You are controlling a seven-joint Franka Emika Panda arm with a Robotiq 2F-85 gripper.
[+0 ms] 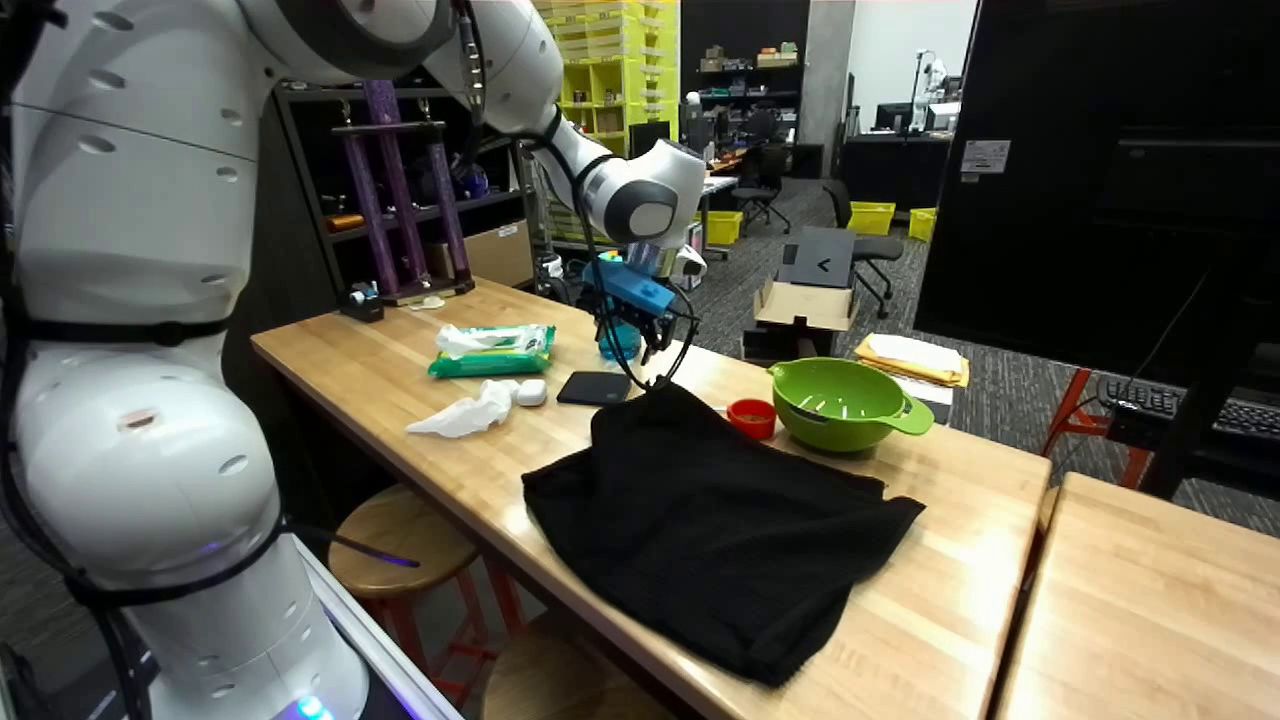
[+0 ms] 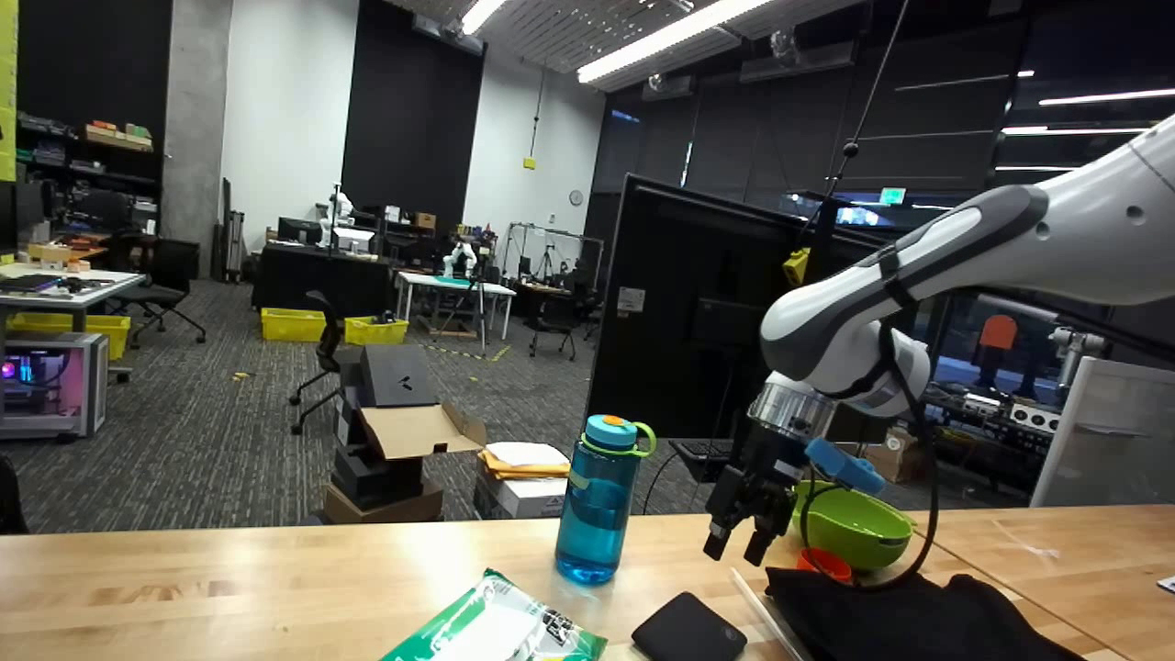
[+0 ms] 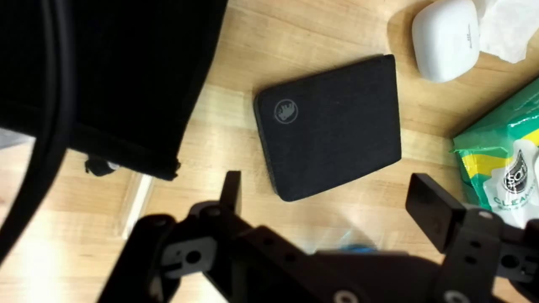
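My gripper [image 2: 737, 542] hangs above the far side of the wooden table, its fingers wide apart and empty. In the wrist view, a flat black wallet [image 3: 331, 128] with a small round logo lies just ahead of the fingertips. A black cloth [image 1: 720, 522] is spread over the middle of the table, and one corner of it reaches toward the wallet. Behind my gripper in the first exterior view, the blue bottle [image 2: 598, 507] is partly hidden; the second exterior view shows it standing upright.
A green colander [image 1: 840, 406] and a small red cup [image 1: 752, 419] stand beyond the cloth. The green wipes pack [image 1: 489, 353], a crumpled tissue [image 1: 468, 410] and a white case [image 1: 531, 392] lie left of the wallet. Bare wood shows at the table's right end.
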